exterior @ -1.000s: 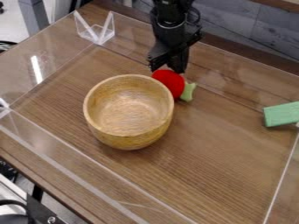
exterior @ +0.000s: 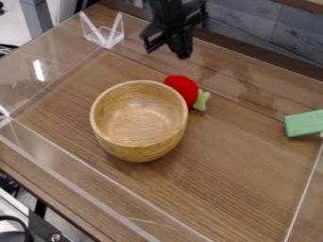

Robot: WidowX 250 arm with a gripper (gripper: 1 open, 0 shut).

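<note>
My black gripper [exterior: 173,40] hangs at the top centre of the camera view, its dark fingers above and behind a red strawberry-like toy [exterior: 182,88] with a green end. The toy rests on the wooden table just behind the right rim of a large wooden bowl [exterior: 139,142]. Nothing shows held in the gripper; how far apart its fingers are is hard to make out.
A green block [exterior: 304,124] lies at the right edge. A clear plastic object [exterior: 104,30] stands at the upper left. The table's right and front areas are otherwise clear, with its left edge at the lower left.
My gripper has moved up and back, away from the red toy, which it was just over a second ago. The toy and bowl stay in place.
</note>
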